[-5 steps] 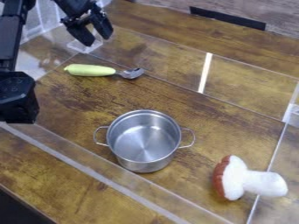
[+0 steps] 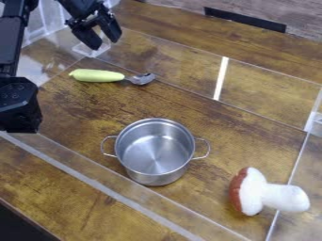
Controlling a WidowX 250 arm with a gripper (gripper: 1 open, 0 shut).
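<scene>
My gripper (image 2: 101, 38) is at the top left, open, raised above the wooden table just behind a pale yellow-green corn-like toy (image 2: 96, 75). A metal spoon-like piece (image 2: 141, 78) lies at that toy's right end. A steel pot (image 2: 154, 152) with two side handles stands empty in the lower middle. A white mushroom-shaped toy (image 2: 268, 192) with a red-brown part lies at the lower right.
Bare wooden table (image 2: 251, 66) is free at the upper right and around the pot. Pale strips cross the tabletop. Black arm parts fill the left edge.
</scene>
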